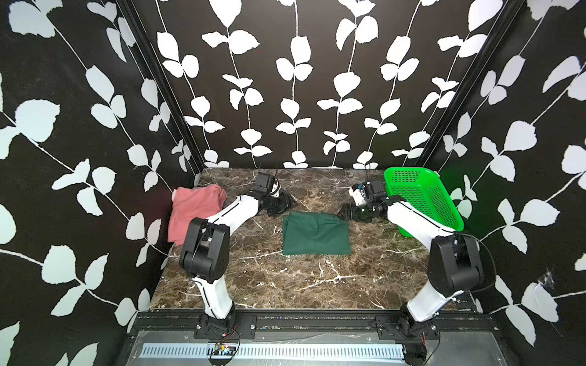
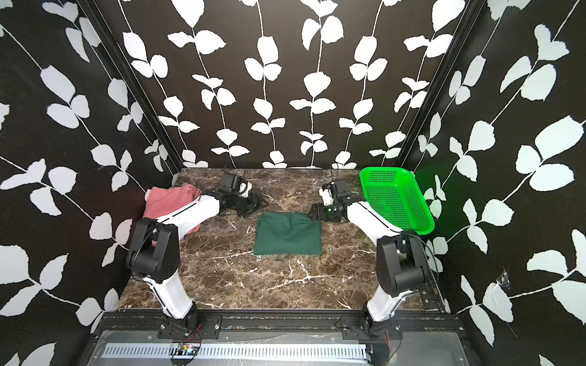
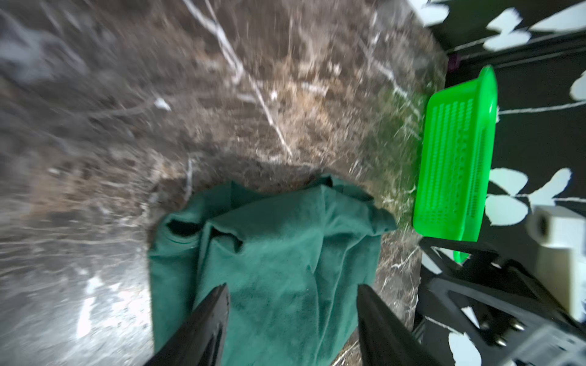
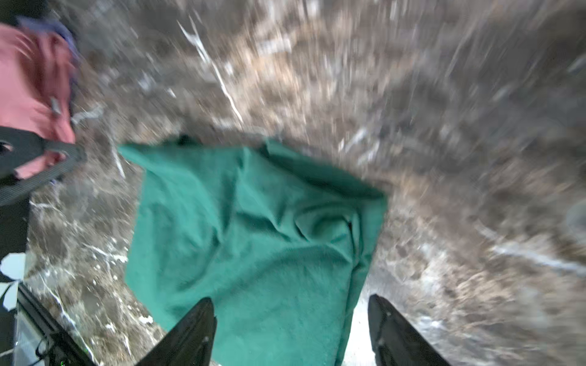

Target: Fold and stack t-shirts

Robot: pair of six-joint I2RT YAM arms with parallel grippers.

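A dark green shirt (image 1: 316, 235) lies folded into a rectangle in the middle of the table, its far edge rumpled with raised folds in both wrist views. My left gripper is open, its fingers (image 3: 210, 323) well apart above the cloth; in the top left view it stands off the shirt's far left corner. At the far right corner is my right gripper, also open, with green fabric visible beyond its fingers (image 4: 198, 326). Neither grips the cloth. A folded pink-red shirt (image 1: 194, 210) rests at the table's left side, partly covered by my left arm.
At the back right stands a green plastic basket (image 1: 454, 213), partly behind my right arm. Dark walls with white leaves (image 1: 299, 48) enclose the left, back and right sides. The marble table (image 1: 305, 286) is bare in front of the green shirt.
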